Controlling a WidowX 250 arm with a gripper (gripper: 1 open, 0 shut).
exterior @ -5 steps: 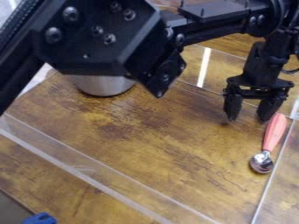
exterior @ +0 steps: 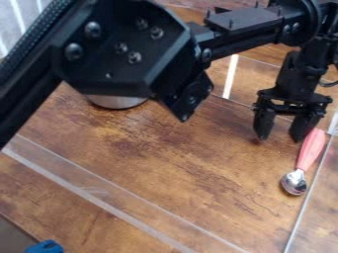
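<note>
The black gripper [exterior: 282, 126] hangs low over the wooden surface at the right, its two fingers apart and pointing down, with nothing seen between them. Just below and right of it lies a spoon-like utensil with a red handle [exterior: 311, 148] and a rounded metal end [exterior: 294, 183]. The handle's top is close beside the right finger; whether they touch I cannot tell.
A metal pot [exterior: 114, 102] at the upper left is mostly hidden behind the arm. A small blue object [exterior: 43, 246] sits at the lower left edge. Clear strips cross the wooden surface [exterior: 158, 178], whose middle is free.
The gripper has come down slightly, nearer the utensil's handle. The utensil has not visibly moved.
</note>
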